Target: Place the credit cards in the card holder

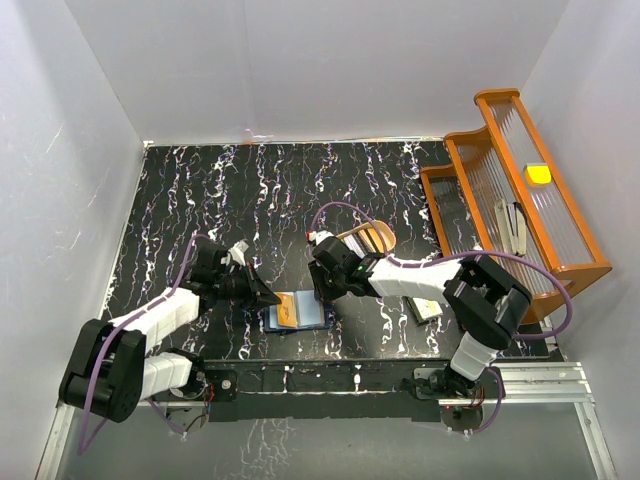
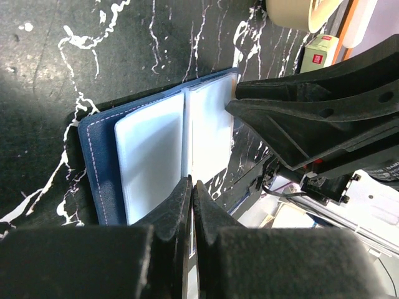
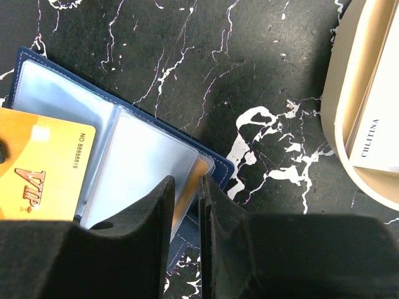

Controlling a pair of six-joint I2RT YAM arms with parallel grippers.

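Note:
The blue card holder (image 1: 308, 310) lies open on the dark marble surface, its clear sleeves showing. My left gripper is shut above it; in the right wrist view an orange card (image 3: 47, 165) sits at the holder's left, by that gripper. My right gripper is shut at the holder's right edge, on the sleeve edge where an orange strip shows; the left wrist view shows it pressed at that page's corner. A cream container (image 3: 340, 124) with white cards (image 3: 380, 118) stands to the right.
An orange wooden rack (image 1: 560, 270) with a yellow block stands at the right. A small pale box (image 1: 425, 310) lies in front of the right arm. The back and left of the surface are clear.

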